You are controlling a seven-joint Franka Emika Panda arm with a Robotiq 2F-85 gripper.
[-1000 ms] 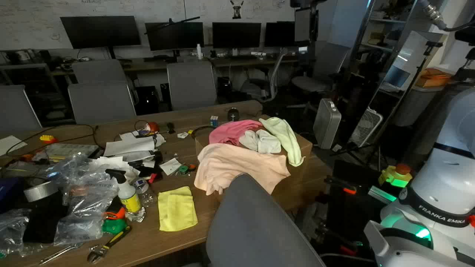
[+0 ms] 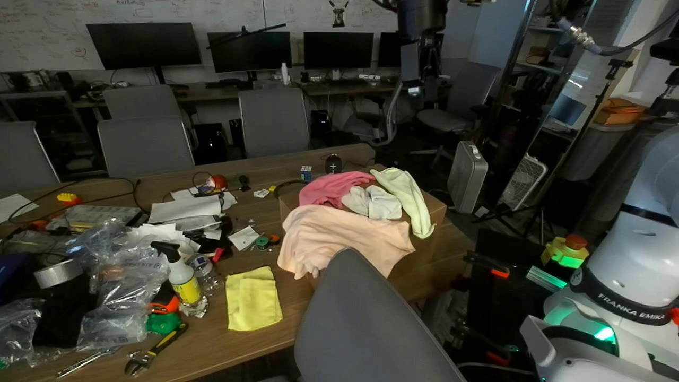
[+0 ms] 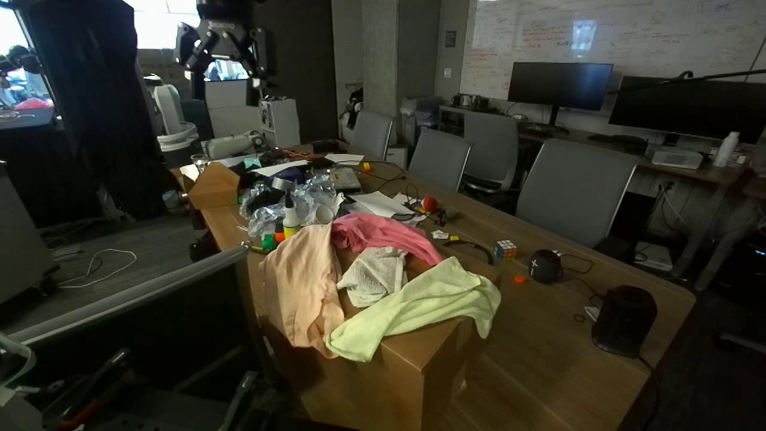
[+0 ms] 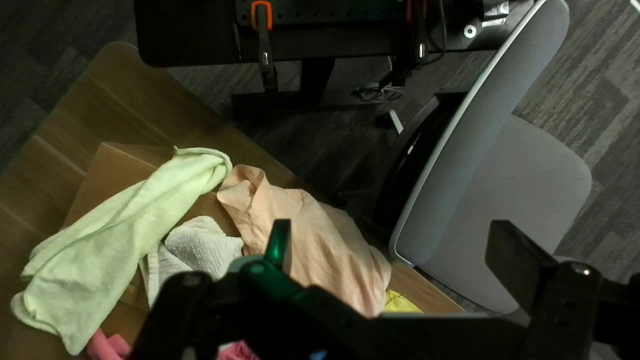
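Observation:
High above the table, clear of every cloth, my gripper (image 3: pixel 225 87) stands open and empty; its fingers (image 4: pixel 279 240) are spread wide in the wrist view. Below, a cardboard box (image 3: pixel 409 373) carries a pale green cloth (image 3: pixel 423 305), a crumpled white cloth (image 3: pixel 374 276), a pink cloth (image 3: pixel 384 233) and a peach cloth (image 3: pixel 301 287). The green and peach ones hang over its edges. Lying flat on the wooden table left of the box is a yellow cloth (image 2: pixel 253 299); only a corner of it shows in the wrist view.
A grey chair (image 2: pixel 363 324) stands close against the table's near side. Plastic bags (image 2: pixel 121 286), a spray bottle (image 2: pixel 183 277), a wrench (image 2: pixel 153 350) and papers clutter the table's left part. A puzzle cube (image 3: pixel 505 249) and a black speaker (image 3: pixel 546 266) sit behind the box.
In exterior view 1 my gripper has moved left and somewhat lower. The cloths and the box lie as before.

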